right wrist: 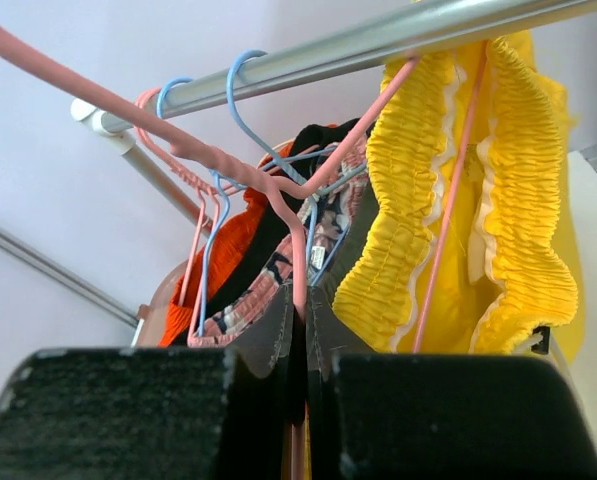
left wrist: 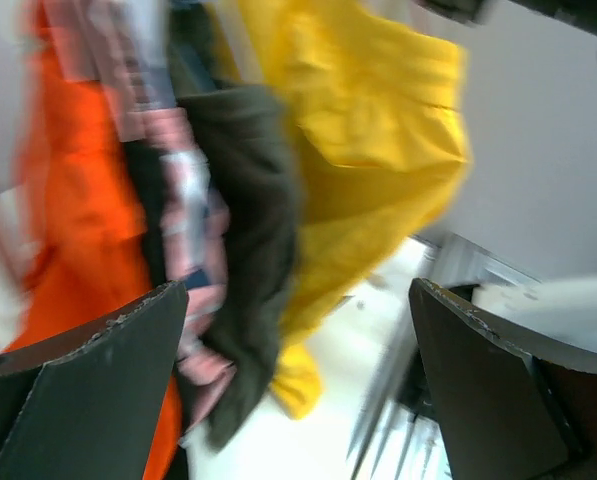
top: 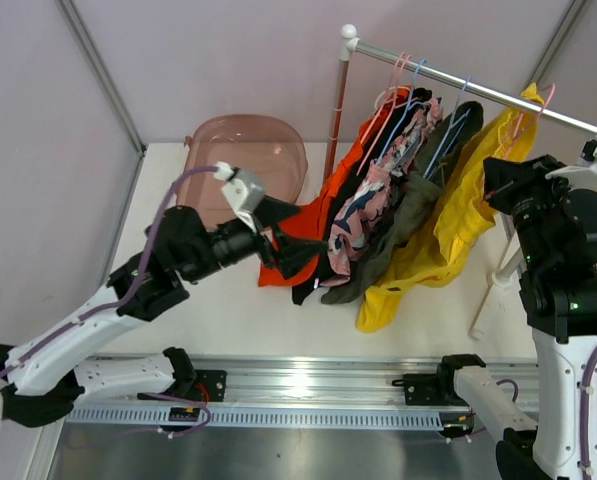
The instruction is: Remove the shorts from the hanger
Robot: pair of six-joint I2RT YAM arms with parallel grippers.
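Note:
Yellow shorts point(top: 438, 230) hang on a pink hanger point(right wrist: 296, 240) at the right end of the rail. In the right wrist view, my right gripper is shut on that hanger, its wire passing between the fingers below the neck. The shorts' gathered waistband point(right wrist: 408, 190) lies just right of the wire. My left gripper point(top: 298, 225) is open and empty in front of the orange and patterned garments; the left wrist view is blurred, with the yellow shorts point(left wrist: 368, 200) beyond the fingers point(left wrist: 88, 390).
The metal rail point(top: 468, 86) also carries orange point(top: 288, 240), black, patterned point(top: 353, 225) and dark green point(top: 408, 220) shorts on pink and blue hangers. A clear pink basket point(top: 243, 120) sits at the back left. White table is bare at front left.

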